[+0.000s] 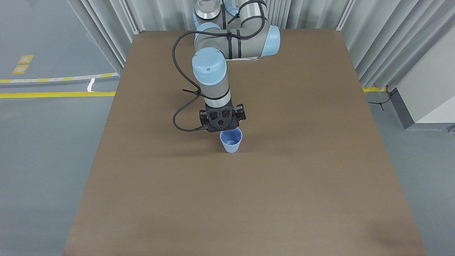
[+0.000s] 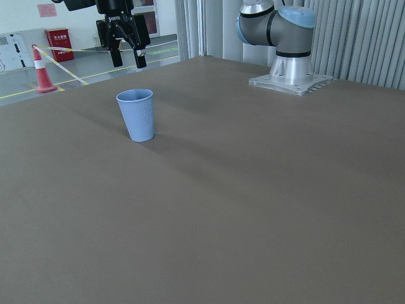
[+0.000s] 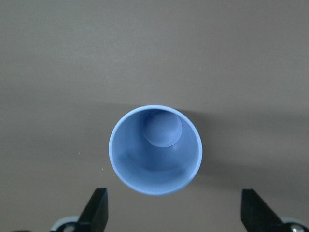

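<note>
A pale blue cup (image 1: 230, 141) stands upright and empty on the brown table (image 1: 243, 196); the side view shows its ribbed wall (image 2: 136, 120). My black gripper (image 2: 128, 63) is open in the air above the table, higher than the rim of the cup and apart from it, with nothing between its fingers. From the wrist, the cup (image 3: 155, 169) sits between and beyond the two fingertips, seen from straight above with its inside bottom visible. In the front view the fingers are hidden under the gripper body (image 1: 219, 117).
A robot arm base (image 2: 290, 79) stands at the back of the table in the left view. The rest of the tabletop is bare. Curtains hang behind it; a cone (image 2: 42, 76) is on the floor beyond.
</note>
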